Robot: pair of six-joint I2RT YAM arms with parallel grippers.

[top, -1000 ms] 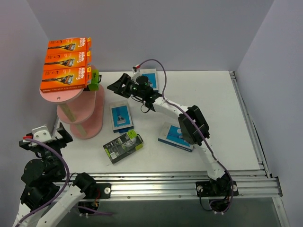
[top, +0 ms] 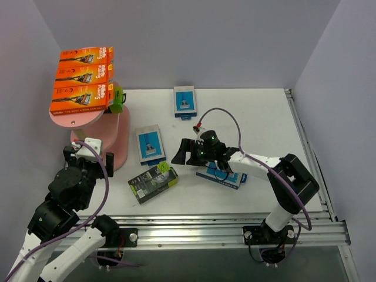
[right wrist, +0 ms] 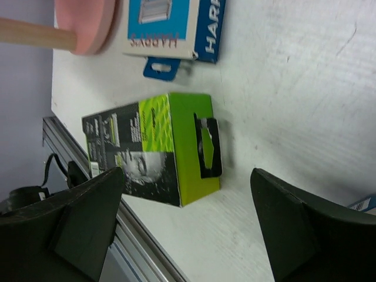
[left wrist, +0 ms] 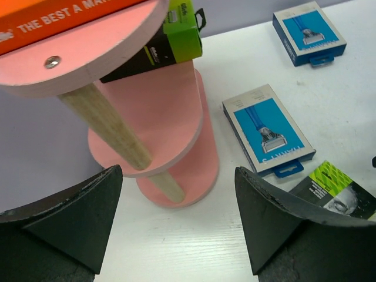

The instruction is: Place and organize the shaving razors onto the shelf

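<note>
Three orange razor boxes (top: 81,74) lie side by side on top of the pink shelf (top: 121,132). On the tier below sits a green-and-black box (left wrist: 176,36). A second green-and-black box (right wrist: 147,147) lies on the table at the front. Three blue-and-white razor boxes rest on the table: one at the back (top: 185,101), one beside the shelf (top: 150,144), one partly under my right arm (top: 220,174). My right gripper (top: 183,151) hovers open near the loose green box, nothing between its fingers. My left gripper (top: 89,154) is open and empty in front of the shelf.
A metal rail (top: 194,220) runs along the table's front edge, another down the right side. The white table (top: 264,123) is bare at the back right. Grey walls enclose the back and sides.
My right gripper has moved away from the shelf, rightward and toward the front. The left gripper has risen in the view and gone right, nearer the shelf. The boxes have stayed put.
</note>
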